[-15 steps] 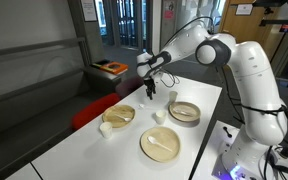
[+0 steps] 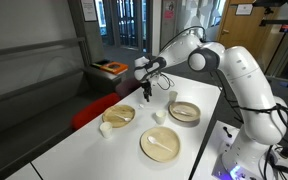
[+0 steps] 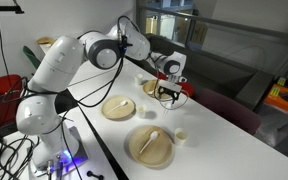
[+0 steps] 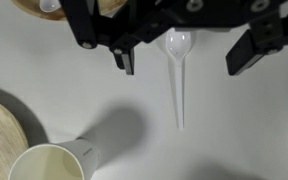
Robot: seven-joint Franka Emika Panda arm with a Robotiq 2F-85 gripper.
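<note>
In the wrist view a white plastic spoon [image 4: 179, 75] lies on the table, its bowl toward the gripper base and its handle reaching away. My gripper is open above it, one finger [image 4: 127, 60] to each side and nothing held between them. A white cup [image 4: 54, 163] stands at the lower left of that view, apart from the spoon. From outside, the gripper [image 2: 148, 94] hangs over the far part of the white table; in the second exterior view the gripper [image 3: 168, 98] hides most of what is under it.
Round wooden plates stand about: one plate [image 2: 173, 152] nearest, one plate [image 2: 108, 119] to the left, another plate [image 2: 196, 113] to the right. Three cups stand near them. The table's left front [image 2: 64, 160] is clear.
The gripper sits slightly lower and further left than a second ago, and the arm's forearm has shifted with it. The plates and cups have stayed put.
</note>
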